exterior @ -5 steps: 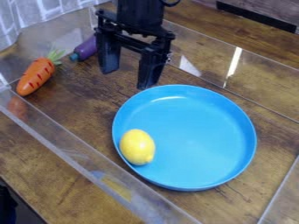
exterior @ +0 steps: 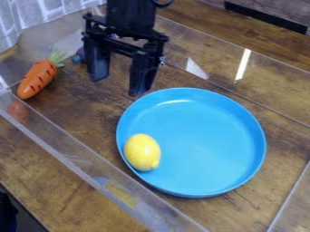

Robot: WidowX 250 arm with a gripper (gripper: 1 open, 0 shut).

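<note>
My black gripper [exterior: 121, 63] hangs over the wooden table at the upper middle, open, its two fingers apart. A yellow egg-shaped object [exterior: 143, 152] rests inside the left part of a round blue plate [exterior: 206, 145]. An orange toy carrot [exterior: 38, 78] lies on the table at the far left. A purple object behind the gripper is mostly hidden.
Clear transparent edges or panels run along the left front and the back right of the table. Bare wood [exterior: 242, 82] is free to the right of the gripper and behind the plate.
My gripper has shifted left, now covering most of the purple object that showed before. The plate, yellow object and carrot have not moved.
</note>
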